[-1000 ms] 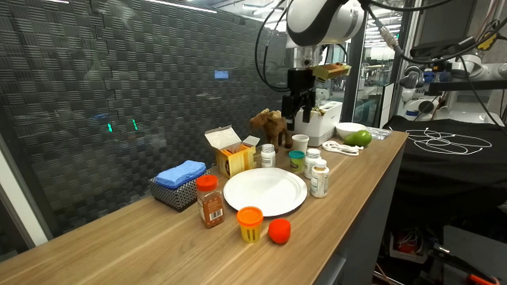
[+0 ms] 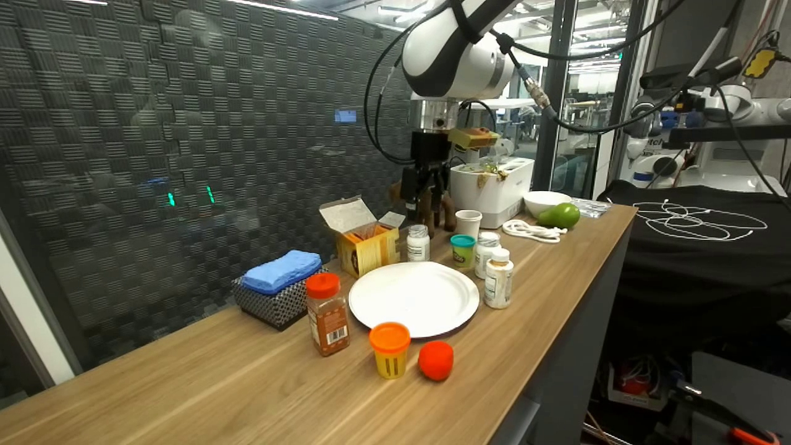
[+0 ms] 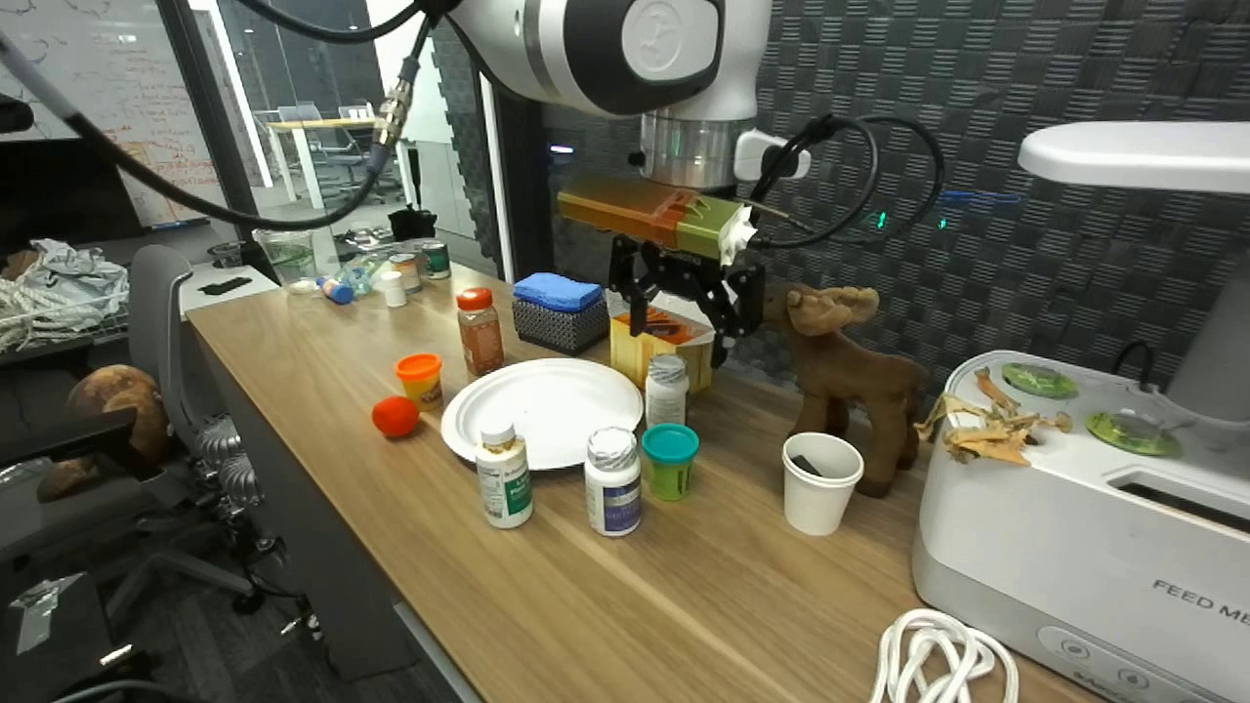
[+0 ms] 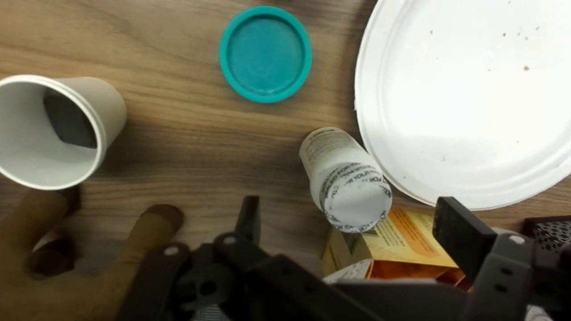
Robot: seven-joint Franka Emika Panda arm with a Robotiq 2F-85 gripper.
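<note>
My gripper is open above the counter, its two black fingers spread wide with nothing held. Between and below them in the wrist view stands a white bottle (image 4: 342, 176) with a printed seal on top. In exterior view 2 that bottle (image 3: 667, 391) is upright in front of the yellow tea box (image 3: 699, 363), beside the white plate (image 3: 541, 398). The gripper (image 3: 688, 318) hangs over the box and bottle area, clear of the plate. A teal-lidded tub (image 4: 266, 54) and a white cup (image 4: 99, 107) holding a dark item stand apart from the bottle.
A brown moose toy (image 3: 855, 363) stands close to the gripper, with a white planter (image 3: 1055, 551) beyond. Two more white bottles, one of them a pill bottle (image 3: 505, 478), stand by the plate. An orange-lidded tub (image 2: 390, 350), a red ball (image 2: 435, 361) and a spice jar (image 2: 327, 315) are at the other side.
In exterior view 1 the arm has moved left and a little lower, from near the planter to in front of the moose. The objects on the counter have stayed put.
</note>
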